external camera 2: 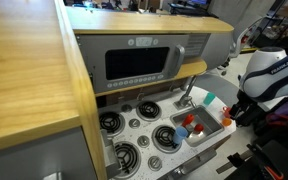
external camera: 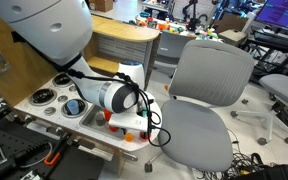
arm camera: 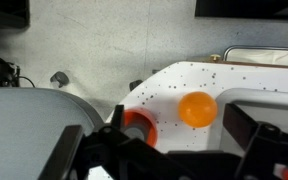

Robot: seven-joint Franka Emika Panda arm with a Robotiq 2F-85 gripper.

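An orange ball-like object [arm camera: 197,109] rests on the white counter, just outside the sink's edge. Left of it in the wrist view is a red cup or bowl [arm camera: 141,122] with a dark interior, partly covered by a finger. My gripper is open above the counter, its dark fingers spread to either side of the orange object, with nothing held. Exterior view 1 has the orange object [external camera: 129,137] beside the lowered gripper [external camera: 146,130]. How high the fingertips are above the counter is hard to tell.
A sink [external camera: 92,119] holds several red items. On the stove side sits a blue cup [external camera: 73,106]. A grey chair [external camera: 192,125] stands close to the counter's end. In exterior view 2, a microwave [external camera 2: 144,60] is behind the stove.
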